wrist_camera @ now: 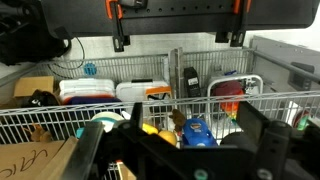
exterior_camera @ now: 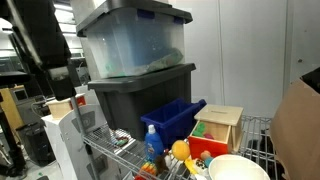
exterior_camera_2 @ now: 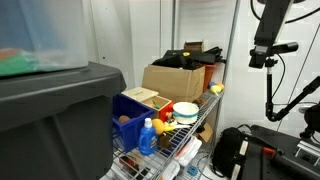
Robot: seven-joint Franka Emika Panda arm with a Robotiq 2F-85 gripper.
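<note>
My gripper is open in the wrist view, its two fingers [wrist_camera: 119, 38] wide apart with nothing between them. It hangs high over the wire shelf, clear of everything on it. On the shelf stand a blue bottle [exterior_camera: 153, 143], a blue bin [exterior_camera: 176, 124], a wooden box [exterior_camera: 218, 121], an orange ball [exterior_camera: 181, 150] and a white bowl [exterior_camera: 238, 168]. The bottle [exterior_camera_2: 147, 137] stands upright in front of the bin [exterior_camera_2: 128, 112] in exterior view 2. From above, a blue object [wrist_camera: 198, 132] shows under the wire rim.
A black tote [exterior_camera: 145, 100] with a clear lidded bin [exterior_camera: 140, 42] on top towers beside the shelf. At the other end is a cardboard box [exterior_camera: 302, 130]. White and red shoe-like items [wrist_camera: 90, 90] lie on a lower level. Dark cables and equipment [exterior_camera_2: 235, 145] are on the floor.
</note>
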